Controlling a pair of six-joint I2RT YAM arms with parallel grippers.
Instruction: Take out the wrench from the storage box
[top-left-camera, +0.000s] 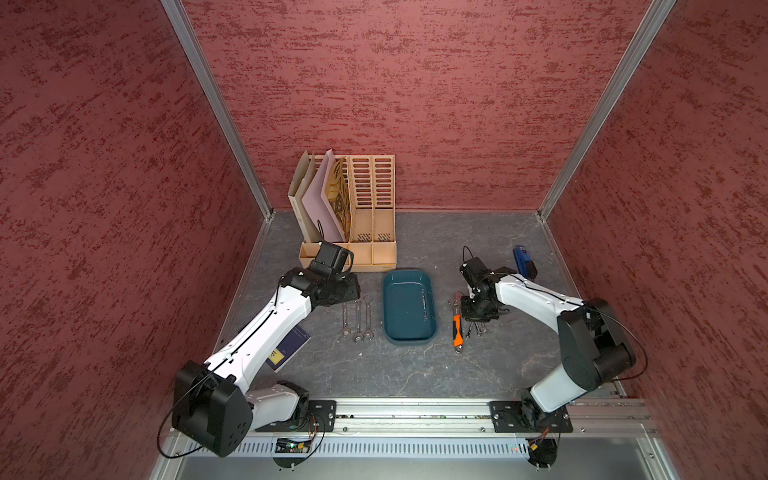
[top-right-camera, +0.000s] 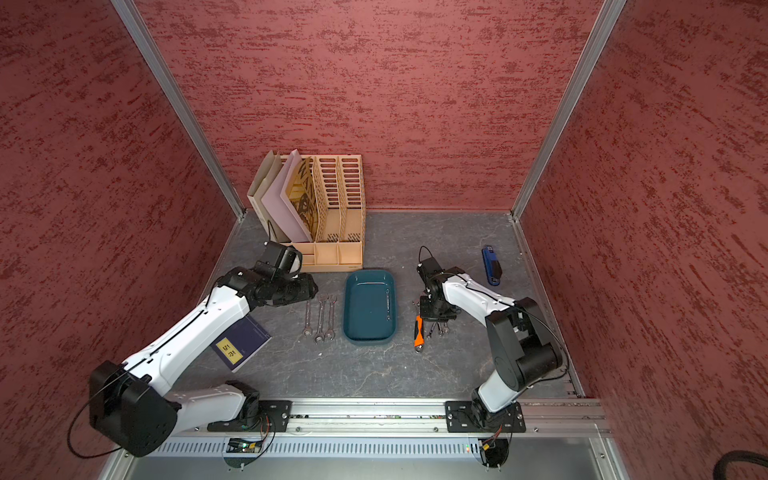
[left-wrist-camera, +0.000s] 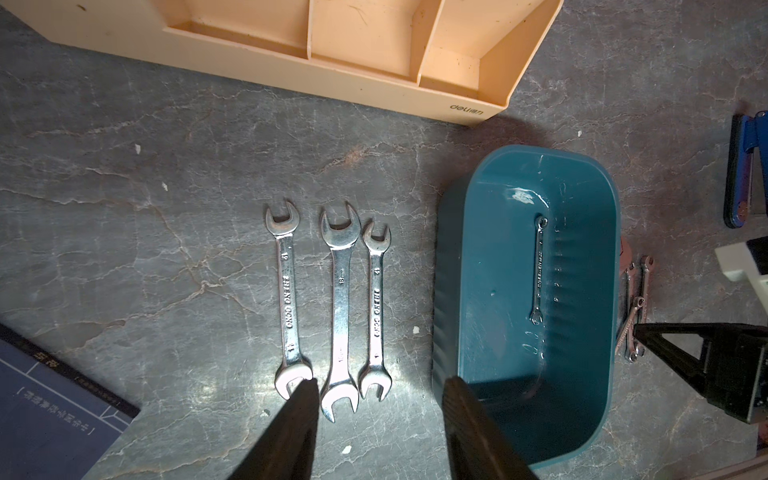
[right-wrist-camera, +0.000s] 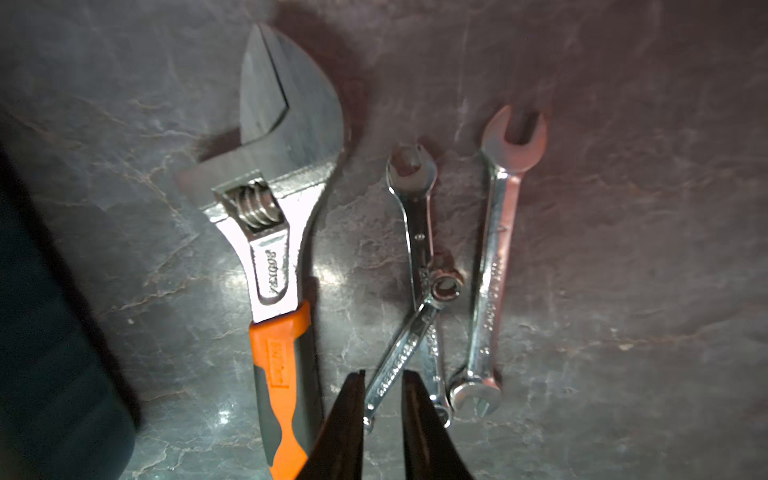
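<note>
A small wrench lies inside the teal storage box. Left of the box, three wrenches lie in a row on the table, with my left gripper hanging open above them. Right of the box, my right gripper is low over a group of small wrenches, one lying across another, beside an orange-handled adjustable wrench. Its fingers are apart, near the crossed wrench, and I cannot tell whether they touch it.
A wooden organiser with folders stands at the back left. A dark blue book lies at the front left, and a blue stapler at the back right. The back middle and front middle of the table are fairly clear.
</note>
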